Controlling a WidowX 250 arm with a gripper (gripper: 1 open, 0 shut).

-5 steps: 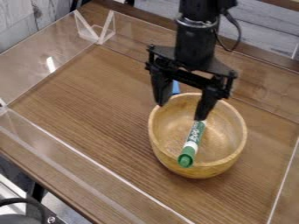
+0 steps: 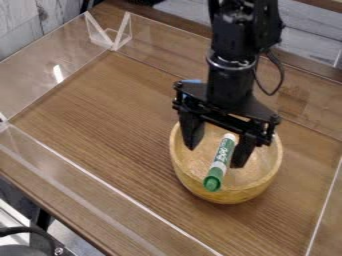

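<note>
My black gripper (image 2: 217, 140) hangs over a yellow bowl (image 2: 230, 194) on the right half of the wooden table, open, its two fingers at either side of a white and green tube (image 2: 218, 165) that lies inside the bowl, green end toward the front. The fingertips are low, about at the rim or just inside it; I cannot tell whether they touch the tube.
The left half of the wooden table (image 2: 107, 130) is bare, bordered by clear plastic walls. A small blue thing (image 2: 190, 82) is partly hidden behind the gripper. Dark cables are at the bottom left corner.
My gripper has moved down and slightly right, its fingers now closer around the tube in the bowl. The bowl and tube look unmoved.
</note>
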